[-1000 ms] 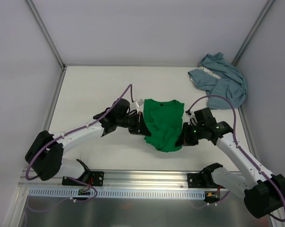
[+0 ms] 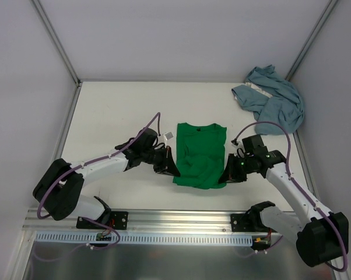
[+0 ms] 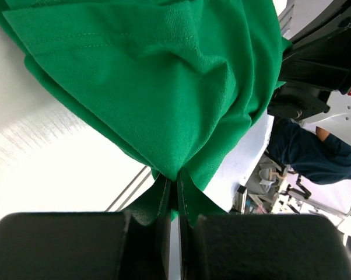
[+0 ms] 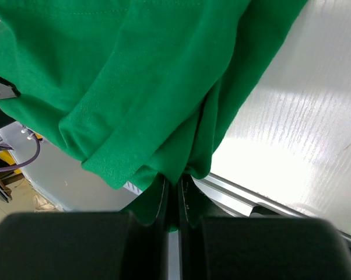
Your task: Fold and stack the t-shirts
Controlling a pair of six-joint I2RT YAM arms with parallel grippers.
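Note:
A green t-shirt (image 2: 200, 153) lies in the middle of the table, its far part flat and its near part gathered toward the front. My left gripper (image 2: 176, 174) is at its near left corner, shut with the green cloth (image 3: 158, 116) running down between its fingertips. At the near right corner, my right gripper (image 2: 221, 182) is also shut, pinching bunched cloth (image 4: 158, 116) of the same shirt. Between the two grippers the near edge hangs in soft folds. How high that edge is above the table I cannot tell.
A crumpled blue-grey cloth heap (image 2: 274, 102) lies at the back right, with something white showing in it. The white table (image 2: 120, 111) is bare at the left and behind the shirt. A metal rail (image 2: 175, 216) runs along the front edge.
Both grippers came down and moved apart, still on the cloth. The shirt's near edge moved with them and now lies closer to the front and more spread.

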